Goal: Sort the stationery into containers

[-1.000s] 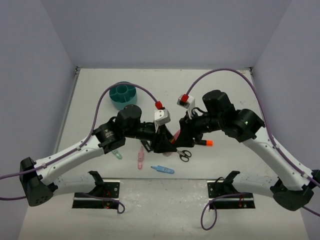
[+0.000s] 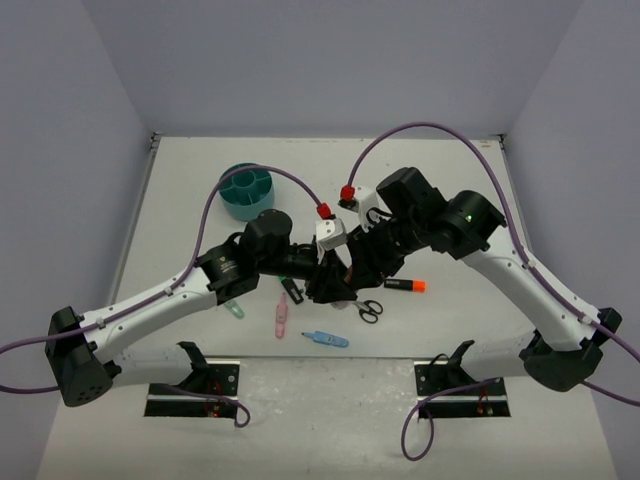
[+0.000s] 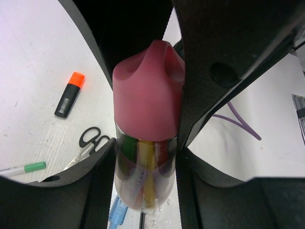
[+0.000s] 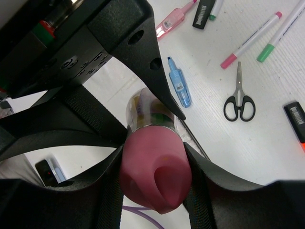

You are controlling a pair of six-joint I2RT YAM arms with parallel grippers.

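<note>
A pink-capped clear tube [image 3: 148,95] with coloured sticks inside hangs above the table between both grippers. My left gripper is shut on its clear body, one finger on each side. From the other end, my right gripper is shut on the pink cap. Cap and clear body still appear joined. In the top view the grippers meet near the middle and hide most of the tube. A round green container [image 2: 247,208] with several compartments stands at the back left. Scissors [image 4: 239,101] and a blue marker [image 4: 180,85] lie on the table.
A black highlighter with an orange cap [image 2: 404,285] lies right of the scissors. A pink marker [image 2: 281,315] and a green one [image 2: 234,309] lie at the front left. Pink-capped [image 4: 252,40] and green-capped pens [image 4: 282,33] lie close together. The table's back right is clear.
My right gripper has moved leftward, closing up against the left one. The left arm shifted slightly right. Items on the table have stayed put.
</note>
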